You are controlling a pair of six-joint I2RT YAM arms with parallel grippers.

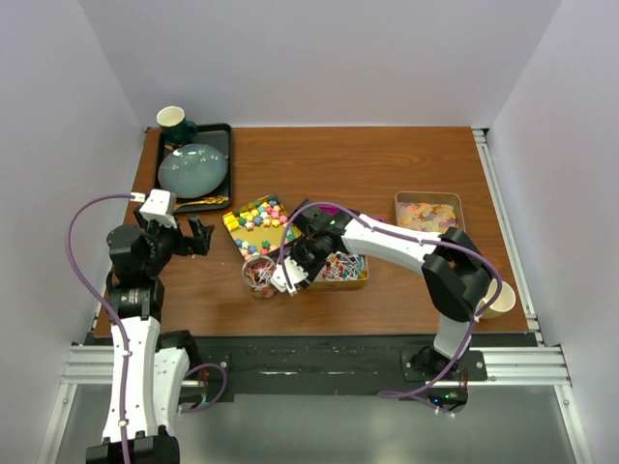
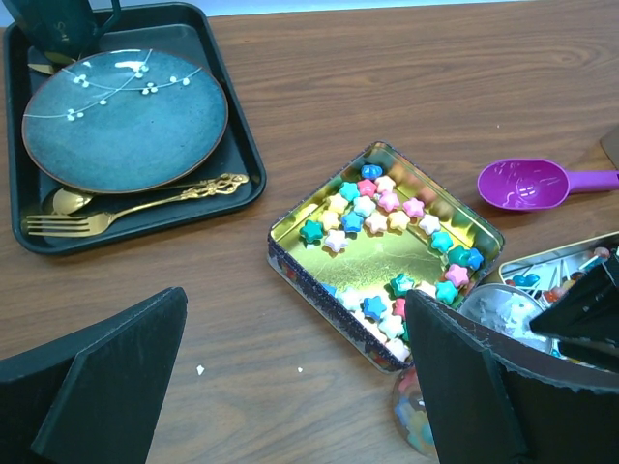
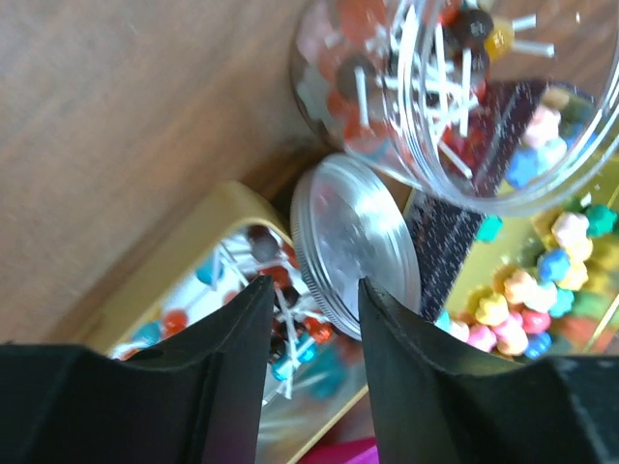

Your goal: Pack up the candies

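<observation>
A clear jar (image 3: pixel 372 87) with lollipops inside stands uncapped in the right wrist view. Its round lid (image 3: pixel 372 237) leans tilted between the jar and the lollipop tray (image 3: pixel 227 208). My right gripper has its fingers apart at the lid's lower edge; whether they touch the lid is unclear. From above, the right arm hides these fingertips. A gold tin (image 2: pixel 334 304) of colourful star candies lies beside the jar. Over bare table left of the tin, my left gripper (image 1: pixel 199 236) is open and empty.
A black tray (image 1: pixel 221 184) holds a blue plate (image 1: pixel 191 170) and gold cutlery, with a green mug (image 1: pixel 175 125) at its back. A purple scoop (image 2: pixel 527 184) lies behind the lollipop tray. At right is a bin (image 1: pixel 428 196) of flat candies. The table's back middle is clear.
</observation>
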